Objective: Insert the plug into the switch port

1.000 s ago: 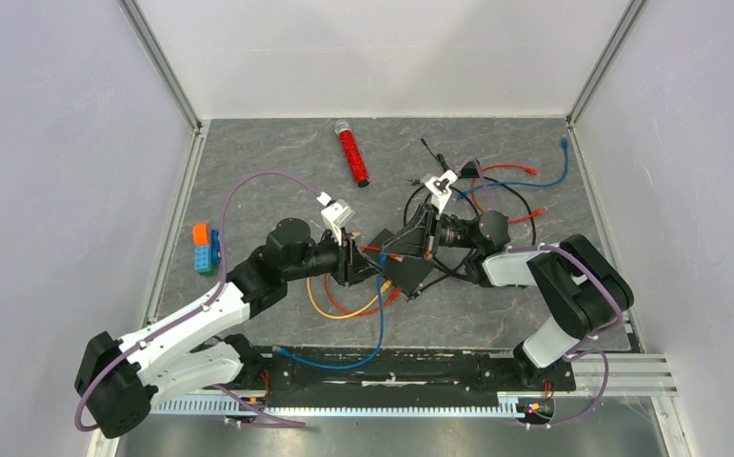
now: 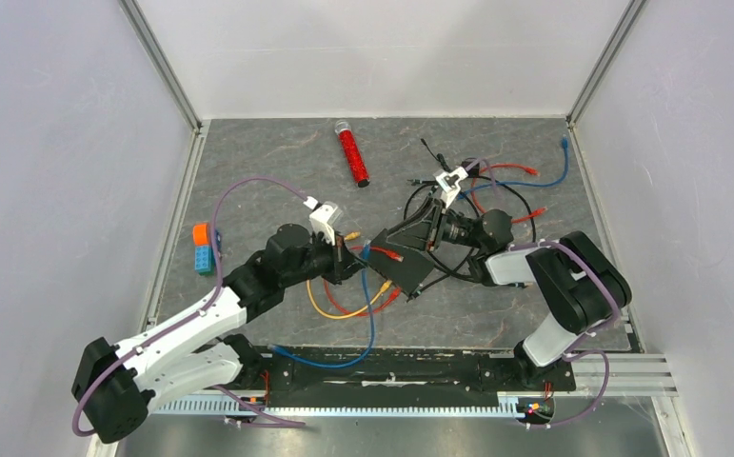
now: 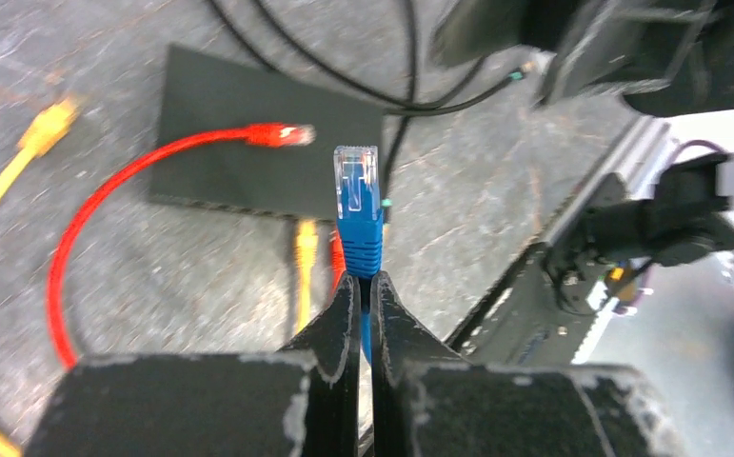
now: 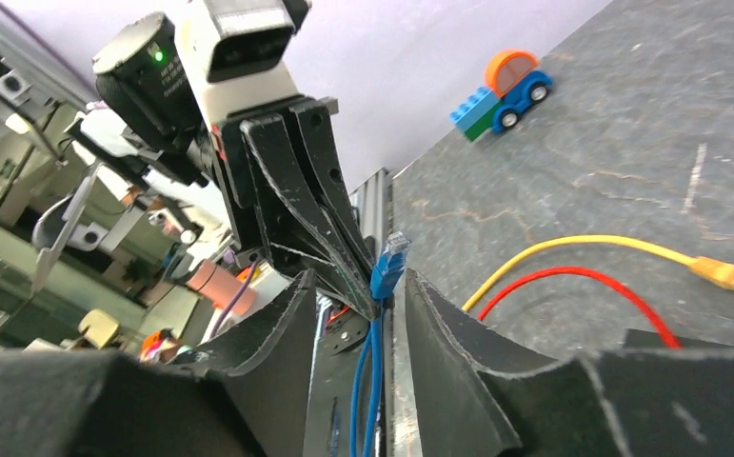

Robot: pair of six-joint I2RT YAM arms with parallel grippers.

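Observation:
The blue plug [image 3: 357, 190] stands upright in my left gripper, which is shut on it just below the connector; the blue cable [image 4: 375, 381] hangs down from it. Below lies the flat black switch [image 3: 220, 176], with red and yellow plugs around it; a red plug [image 3: 277, 134] lies over its top. Its ports are too small to make out. My right gripper stands part open with nothing between its fingers; in its view the blue plug [image 4: 388, 267] is just beyond the fingertips, held by the left gripper.
Black, red and blue cables are tangled at the right rear. A red cylinder [image 2: 351, 152] lies at the back, a toy car [image 4: 517, 90] at the left edge. The floor between them is clear.
My left gripper has moved a little left with the blue plug. The right gripper has moved slightly toward the back and right, away from it.

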